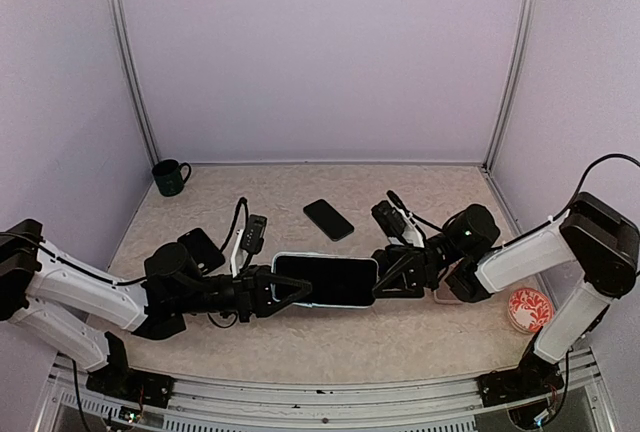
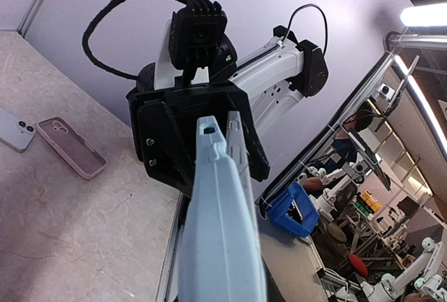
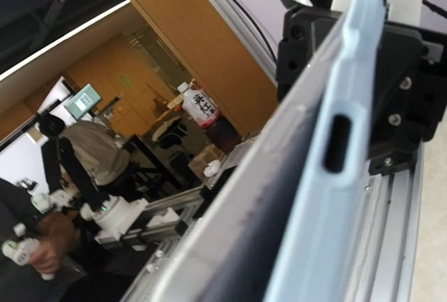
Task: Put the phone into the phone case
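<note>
A dark-screened phone (image 1: 325,281) and a light blue case (image 2: 216,239) are held together in the air, with my left gripper (image 1: 290,295) shut on their left end. In the right wrist view, the phone's grey edge (image 3: 262,159) stands apart from the case wall (image 3: 349,99); a dark gap between them widens toward the camera. At the other end, my right gripper (image 1: 380,280) has its fingers (image 2: 164,134) spread on both sides of the phone and case. Whether its pads touch them cannot be told. My left fingertips are mostly hidden behind the case.
A black phone (image 1: 328,219) lies at mid-table. A dark mug (image 1: 170,177) stands at the back left, a red-and-white round tin (image 1: 529,309) at the right. A pink case (image 2: 71,147) and a pale phone (image 2: 15,131) lie near the right arm. The front of the table is clear.
</note>
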